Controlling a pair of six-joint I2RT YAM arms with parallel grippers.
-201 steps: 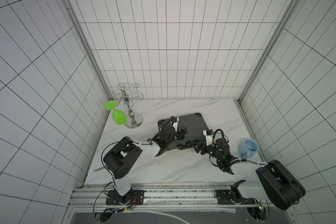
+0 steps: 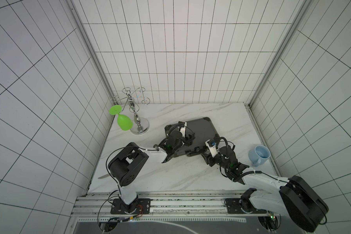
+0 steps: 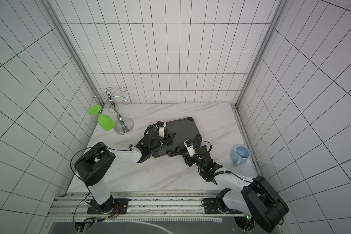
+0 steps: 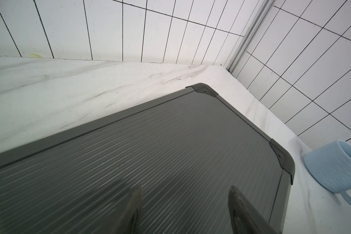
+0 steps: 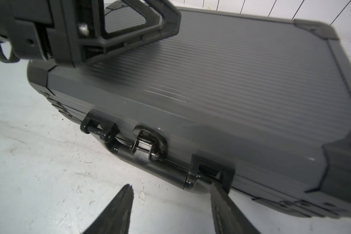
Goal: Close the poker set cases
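Observation:
The dark grey poker case point(image 2: 203, 128) lies on the marble table with its ribbed lid point(image 5: 237, 66) up. On its front side, the right wrist view shows a carrying handle point(image 5: 154, 165), a middle clasp point(image 5: 146, 146), a left latch point(image 5: 99, 126) and a right latch point(image 5: 211, 173). My left gripper is over the lid, fingers apart and nothing between them. In front of the case, near the right latch, my right gripper has its fingers spread; the gap between them is empty, though one fingertip overlaps the latch in view.
A metal cup rack point(image 2: 138, 122) with a green goblet point(image 2: 124, 121) hanging on it stands at the back left. A light blue mug point(image 2: 259, 155) is to the right of the right arm. The table between the arms, in front of the case, is clear.
My right gripper has shifted down and towards the front, and tilted. The left arm and the case look nearly unchanged.

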